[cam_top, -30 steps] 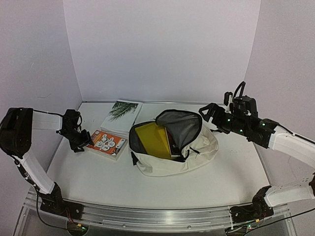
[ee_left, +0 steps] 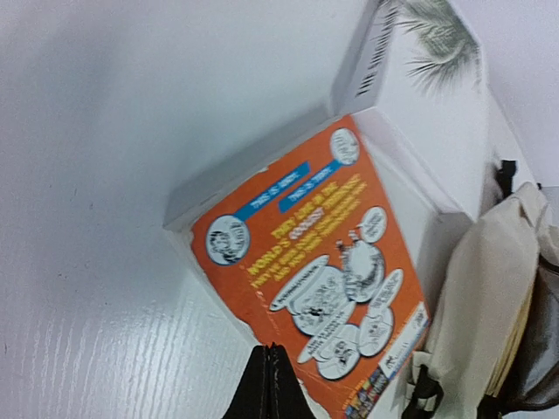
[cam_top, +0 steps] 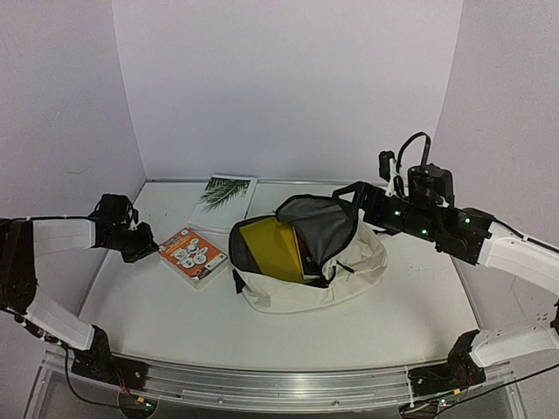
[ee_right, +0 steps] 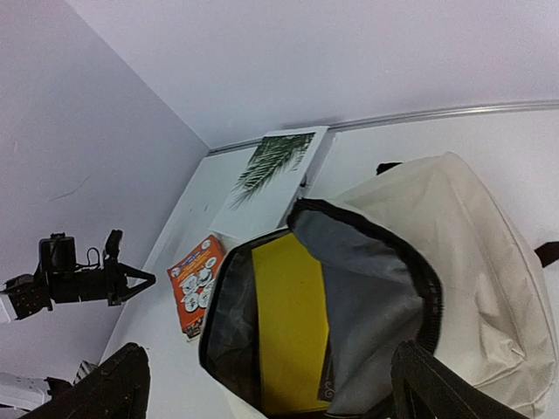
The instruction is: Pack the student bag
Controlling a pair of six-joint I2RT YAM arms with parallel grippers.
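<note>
The orange comic book (ee_left: 306, 262) lies flat on the table, left of the bag, its cover facing up. My left gripper is shut with nothing between its fingers; the book is outside them, by its left edge in the top view. A white backpack (cam_top: 314, 301) lies unzipped, its grey-lined flap (cam_top: 327, 227) folded back. Inside it stand a yellow item (ee_right: 290, 323) and a darker book beside that. Over the bag's right side, clear of it, my right gripper is open and empty.
A white book with a palm leaf (cam_top: 225, 202) lies behind the orange one, close against it. Side walls and a back wall (cam_top: 288, 87) bound the table. Its front strip (cam_top: 218, 336) is clear.
The left gripper has closed and drawn left off the orange book, which turned slightly; the palm-leaf book shifted a little too. My left gripper missed the orange book: its fingers came together at the left edge without catching hold of it.
</note>
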